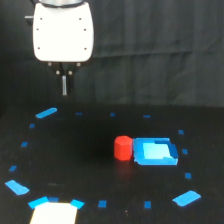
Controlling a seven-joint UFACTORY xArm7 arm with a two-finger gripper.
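High over the left side of the dark table hangs my gripper [65, 86], below its white hand [63, 33]. Its fingers show only as one narrow dark shape, so their opening cannot be made out. Nothing is seen hanging from them. A red block [123, 148], roughly round or many-sided in outline, rests on the table right of centre, well below and to the right of the gripper. Close against its right side lies a blue tray-like piece [138, 151] with a pale inside.
Blue tape strips [17, 187] and small blue marks [102, 204] are spread around the table. A pale object [53, 213] lies at the front left edge. The middle left of the table is bare. A dark curtain [150, 50] hangs behind.
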